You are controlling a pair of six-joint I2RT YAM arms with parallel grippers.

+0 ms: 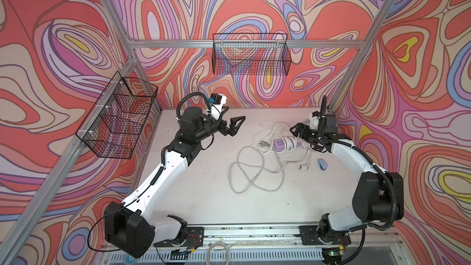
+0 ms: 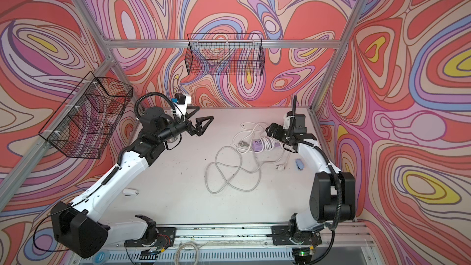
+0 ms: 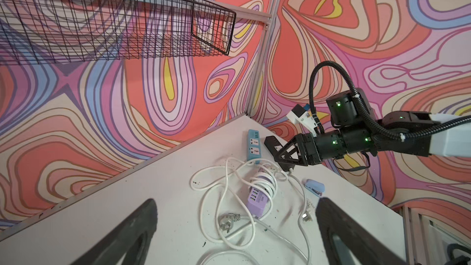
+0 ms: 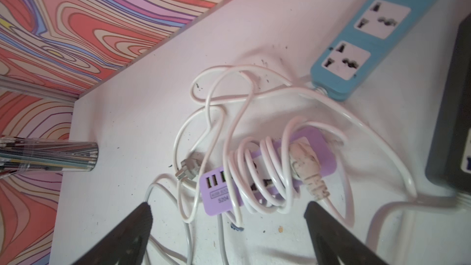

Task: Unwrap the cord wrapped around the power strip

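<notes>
A purple power strip (image 4: 215, 198) lies on the table with white cord (image 4: 272, 176) looped around its middle several times. One white plug (image 4: 305, 164) sits in the strip's end, and a grey plug (image 4: 189, 169) lies at its other end. Above the strip my right gripper stands open, its blurred fingers (image 4: 110, 235) apart with nothing held. Well left of the strip, over bare table, my left gripper (image 1: 234, 123) is also open and empty. Loose cord (image 1: 255, 171) spreads in wide loops across the middle of the table.
A blue power strip (image 4: 338, 68) and a black one (image 4: 453, 117) lie close by toward the back right. Another small blue object (image 1: 321, 164) rests near the right arm. Wire baskets (image 1: 251, 59) hang behind. The table's left half is mostly clear.
</notes>
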